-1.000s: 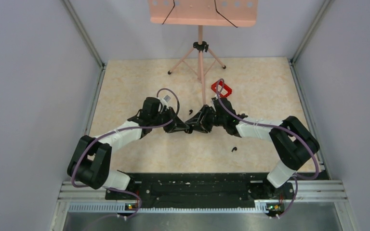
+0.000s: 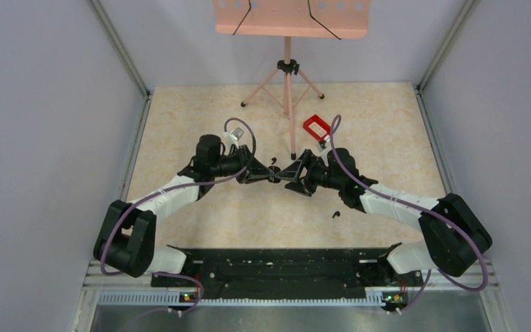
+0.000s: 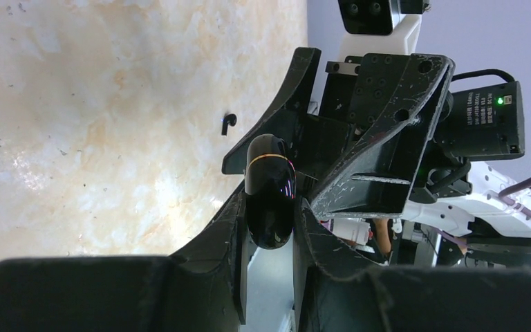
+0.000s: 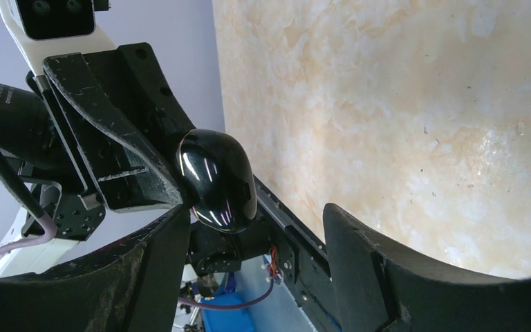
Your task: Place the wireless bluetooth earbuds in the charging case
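The glossy black charging case is clamped between the fingertips of my left gripper above the table, seen also as the case [image 4: 218, 180] in the right wrist view. My right gripper is open, its fingers apart, just to the right of the case with nothing between them. One small black earbud [image 2: 274, 160] lies on the table behind the grippers; another earbud [image 2: 336, 214] lies nearer the front, right of centre.
A red tray [image 2: 317, 127] lies at the back right beside the pink music stand [image 2: 291, 117]. The table [image 2: 214, 221] is mostly clear at the front and left.
The right gripper and arm have pulled back rightward from the case and opened. The left gripper with the case has risen slightly toward the back of the top view and a little rightward.
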